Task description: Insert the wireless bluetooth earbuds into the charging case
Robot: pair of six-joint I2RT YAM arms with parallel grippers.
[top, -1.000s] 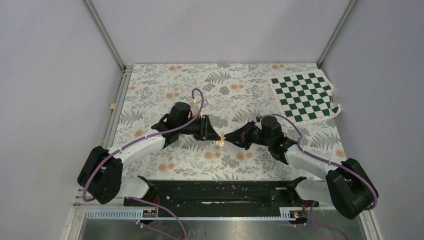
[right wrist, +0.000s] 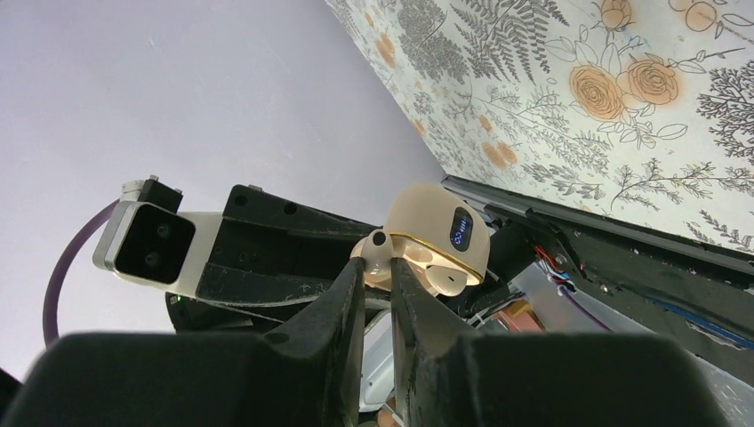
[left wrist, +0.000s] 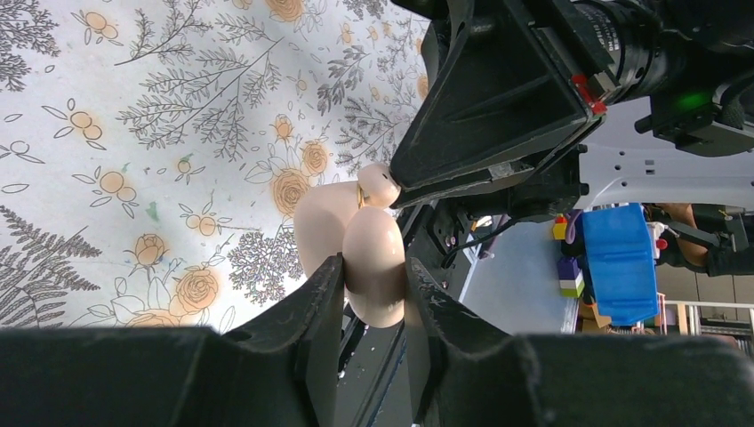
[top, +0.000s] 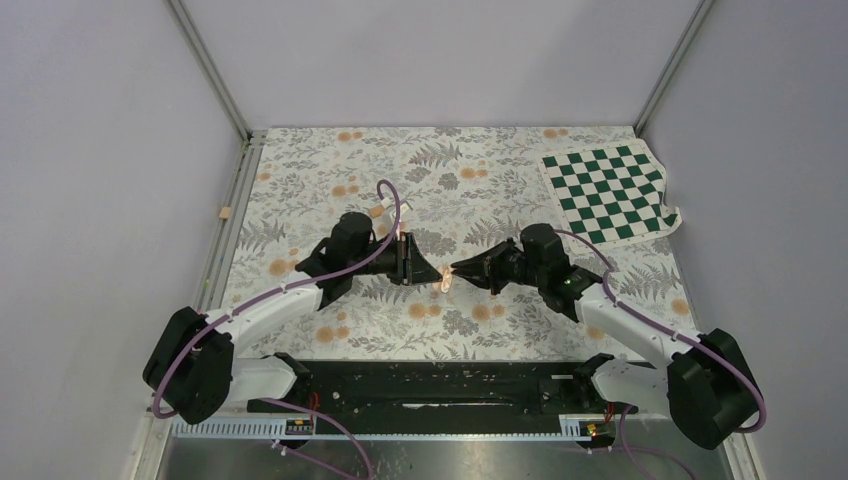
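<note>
The cream charging case (right wrist: 427, 218) is held in the air between both arms, lid open, with a small lit display on it. My left gripper is shut on the case, whose rounded cream end (left wrist: 373, 240) shows between its fingertips. My right gripper is shut on a cream earbud (right wrist: 377, 253), held at the case's open top. A second earbud piece (right wrist: 445, 280) shows in the case. Whether the held earbud sits inside its slot I cannot tell.
The floral-patterned table (top: 430, 170) is mostly clear. A green-and-white checkered mat (top: 610, 190) lies at the back right. The table's front edge is below the arms.
Both arms have shifted slightly, the right wrist a little up the frame and rightward, the left a little leftward. The case stays between them.
</note>
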